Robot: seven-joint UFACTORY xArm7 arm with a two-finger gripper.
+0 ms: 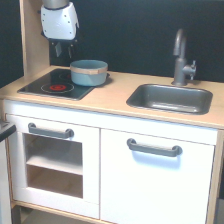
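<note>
A blue-grey pot (89, 77) with a tan strip along its rim stands at the right edge of the black stovetop (48, 82). A reddish ring marks the front burner of that stovetop, and no pot covers it. Up and to the left of the pot, my gripper (64, 50) hangs in the air below the white arm, apart from the pot. Its dark fingers blend into the dark wall, so how the fingers stand is too small to make out.
To the right, a metal sink (171, 98) with a grey faucet (181, 58) is set into the wooden counter (112, 92). Bare counter lies between pot and sink. Below are an oven door (50, 132) and a white cabinet door (150, 180), both with grey handles.
</note>
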